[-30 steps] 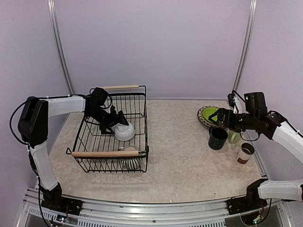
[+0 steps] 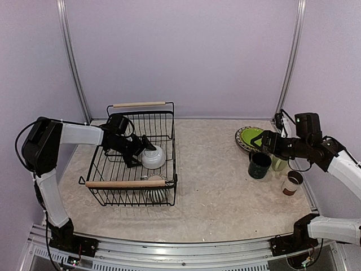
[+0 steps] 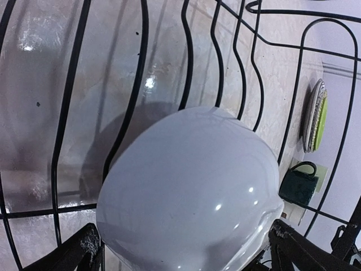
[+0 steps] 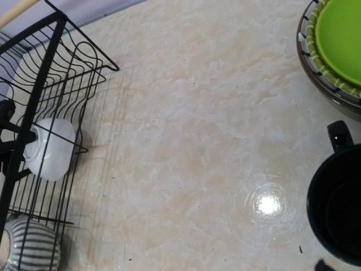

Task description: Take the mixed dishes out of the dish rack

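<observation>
A white bowl lies tipped over in the black wire dish rack; its smooth outside fills the middle of the left wrist view. My left gripper is open at the bowl's left side, its fingers spread to either side of it. Whether they touch it, I cannot tell. A striped bowl sits in the rack's front right corner. Above the dishes on the right side, my right gripper stands open with nothing between its fingers.
On the counter at right are stacked plates with a green one on top, a dark green mug, a light green cup and a brown-and-white cup. Bare counter lies between rack and dishes.
Over the last second my left gripper has come lower, and the white bowl has shifted slightly right within the rack. The right arm has moved only a little toward the front.
</observation>
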